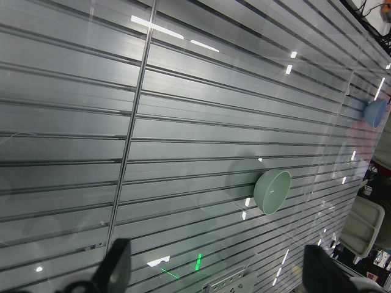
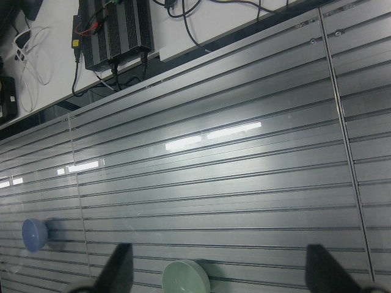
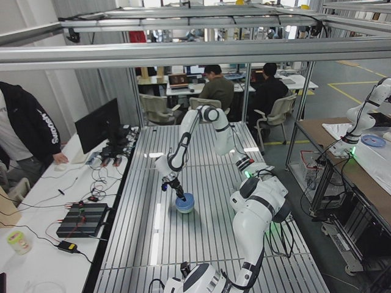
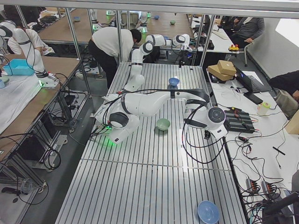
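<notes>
In the camera left view, the far arm's gripper (image 3: 180,195) is down at a blue bowl (image 3: 185,204) with a paler lower part; contact is unclear. The camera right view shows a green bowl (image 4: 163,124) mid-table and blue bowls far (image 4: 173,81) and near (image 4: 208,212). My left gripper is open and empty above the slatted table, with a green bowl (image 1: 272,191) and a blue bowl (image 1: 374,113) below. My right gripper is open and empty, with green (image 2: 185,278) and blue (image 2: 34,234) bowls below.
A white side table (image 4: 252,158) with cables, electronics and a monitor runs along the slatted table. Metal frame bars surround the work area. Both arms' bodies take up much of the table's middle and one side.
</notes>
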